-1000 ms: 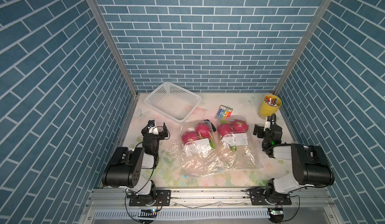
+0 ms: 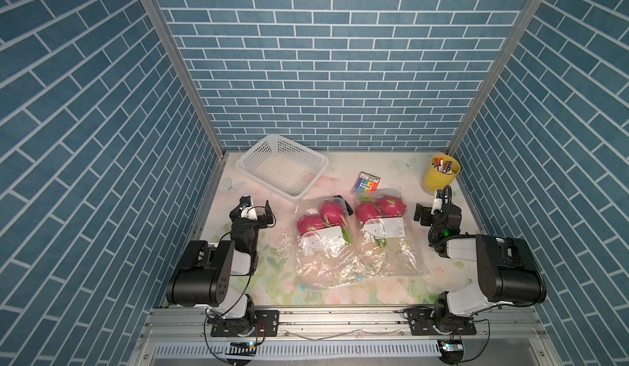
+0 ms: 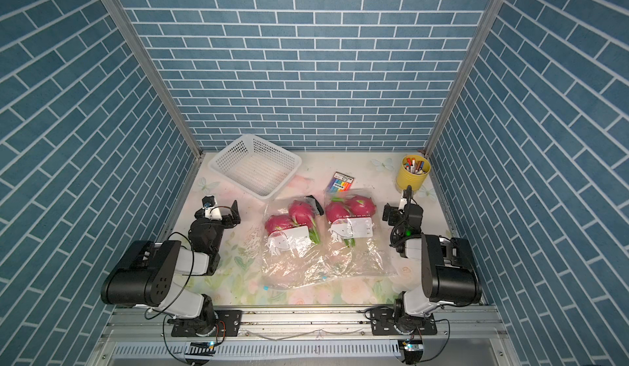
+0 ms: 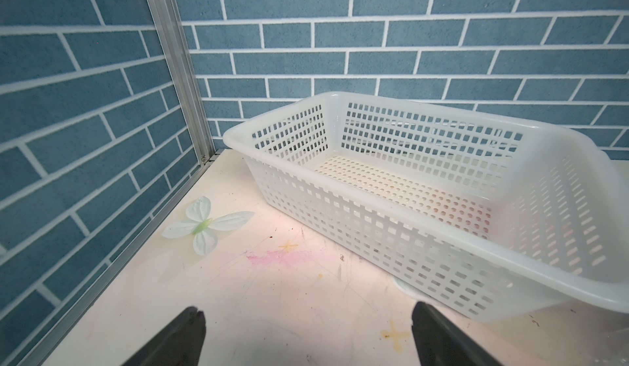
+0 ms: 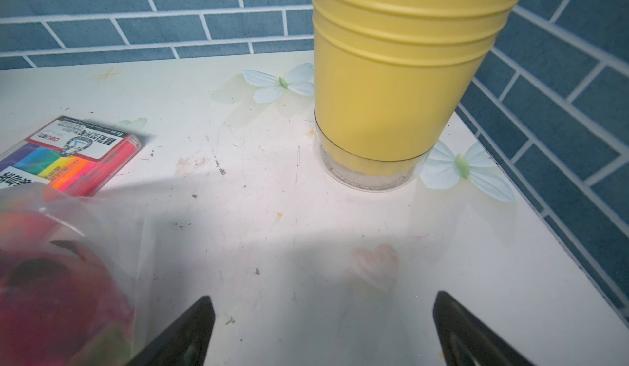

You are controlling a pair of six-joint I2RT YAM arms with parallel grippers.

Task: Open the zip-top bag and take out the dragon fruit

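Two clear zip top bags lie flat side by side mid-table: a left bag [image 2: 321,267] and a right bag [image 2: 393,258]. Each has a white label and pink dragon fruit at its far end; the left pair [image 2: 333,212] and right pair [image 2: 391,204] show through the plastic. Whether the zips are closed is too small to tell. My left gripper is open and empty, left of the bags, facing the basket. Open and empty too, my right gripper stands right of the bags; a bagged dragon fruit [image 5: 59,294] shows at its left.
A white perforated basket [image 2: 314,172] stands empty at the back left. Behind the right bag lies a colourful marker pack [image 2: 365,183]. A yellow pen cup [image 2: 435,181] is at the back right. A small black object [image 2: 344,204] lies by the left bag's far end.
The left gripper has shifted very slightly left. The right arm, both bags and everything else stay where they were.
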